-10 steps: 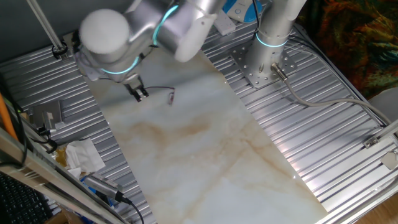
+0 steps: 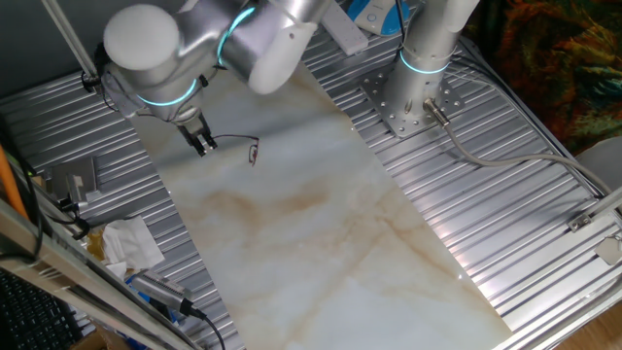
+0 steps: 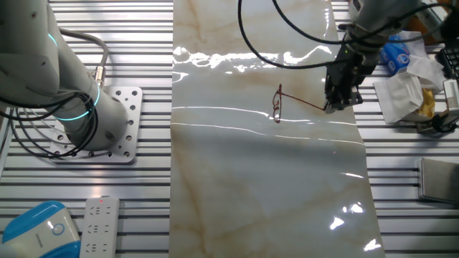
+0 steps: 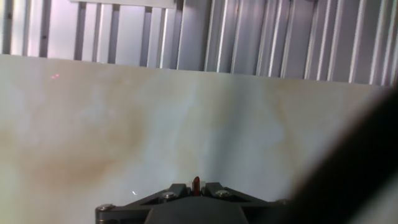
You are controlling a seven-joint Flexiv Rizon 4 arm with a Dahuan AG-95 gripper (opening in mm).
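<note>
A pair of glasses with thin reddish-brown frames (image 2: 254,153) hangs out sideways from my gripper (image 2: 206,149) in exterior view 1. The gripper is shut on the end of one temple arm. From the other side, in exterior view 2, the lens end of the glasses (image 3: 277,104) points left, away from the gripper (image 3: 334,107). In the wrist view a small reddish-brown tip (image 4: 196,185) shows between the fingers; the rest of the glasses is hidden there. Whether the frames touch the surface below cannot be told.
A marbled sheet (image 2: 321,233) covers the middle of the slatted table and is bare. White tissue (image 2: 131,243) and a corded cylindrical device (image 2: 160,292) lie at its left edge. A power strip (image 3: 100,226) stands near the arm's base.
Over the last second the gripper and the glasses have moved left in exterior view 1. The grip stays closed throughout.
</note>
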